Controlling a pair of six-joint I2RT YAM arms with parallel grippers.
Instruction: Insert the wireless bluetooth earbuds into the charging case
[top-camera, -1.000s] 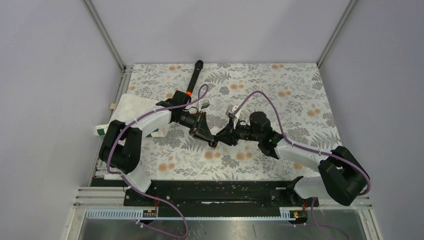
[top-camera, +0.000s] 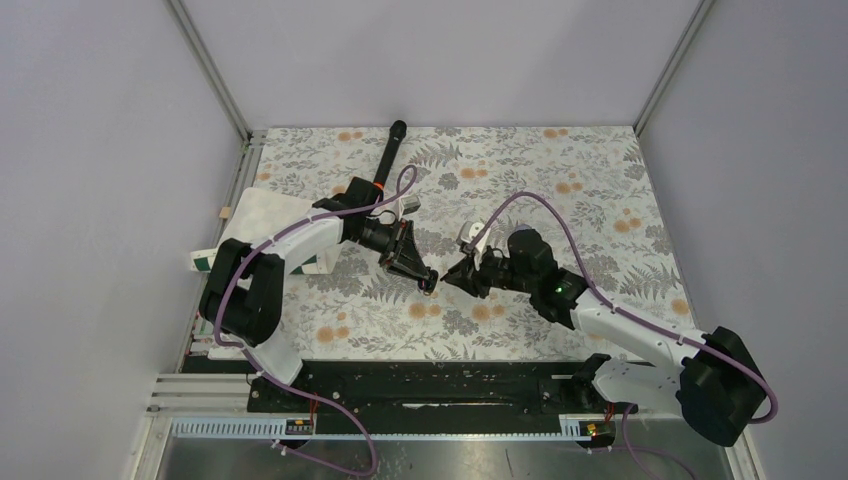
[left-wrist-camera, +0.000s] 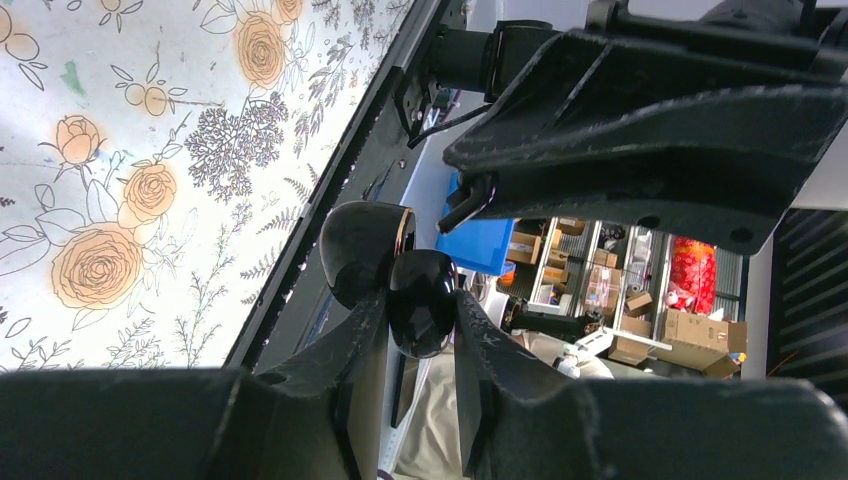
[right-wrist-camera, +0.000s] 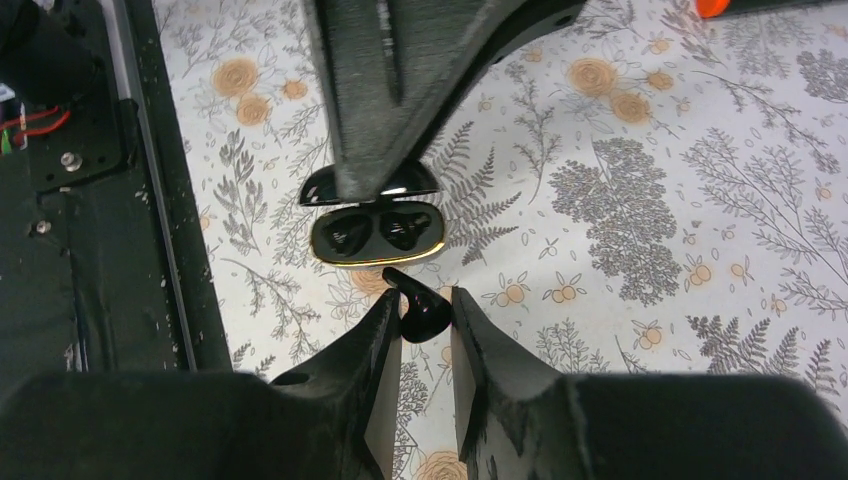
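The open black charging case (right-wrist-camera: 375, 238) is held in my left gripper (top-camera: 424, 276), its two wells facing my right wrist camera and looking dark; whether they hold earbuds is unclear. In the left wrist view the case (left-wrist-camera: 420, 305) shows between the fingertips, lid raised. My right gripper, just right of the case in the top view, is shut on a small glossy black earbud, its stem pointing toward the case, a little apart from it.
A black cylinder with an orange band (top-camera: 390, 150) lies at the back. A white board (top-camera: 260, 210) is on the left. The patterned table (top-camera: 560, 170) is clear at back right; its dark front edge runs below both arms.
My right arm has moved right and toward the front, so a gap now shows between it and the case. My left arm looks almost unchanged.
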